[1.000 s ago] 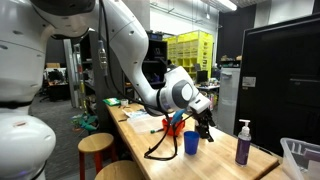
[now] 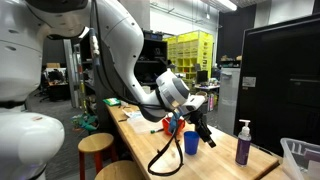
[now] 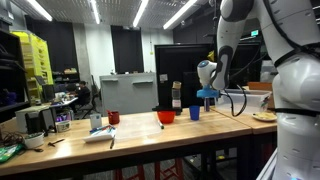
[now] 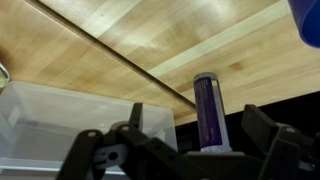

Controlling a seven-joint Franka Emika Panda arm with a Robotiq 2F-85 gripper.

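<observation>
My gripper stands open, its black fingers [image 4: 128, 134] wide apart at the bottom of the wrist view. A purple bottle [image 4: 209, 108] shows in the gap between them, farther off, with neither finger seen touching it. In exterior view 1 this bottle [image 2: 243, 147] stands upright with a white pump top, to the right of the gripper [image 2: 208, 138]. Just left of the gripper there is a blue cup [image 2: 191, 143], and its edge [image 4: 309, 20] enters the wrist view at top right.
A red bowl [image 2: 172, 125] is behind the blue cup. The clear plastic bin [image 2: 300, 156] sits by the table's right end. Farther along the table are a red mug [image 3: 113, 117] and loose tools. Wood near the bottle is mostly bare.
Over the last second the wrist has tipped and my gripper has come slightly lower. The cup, bottle and bowl have not visibly moved.
</observation>
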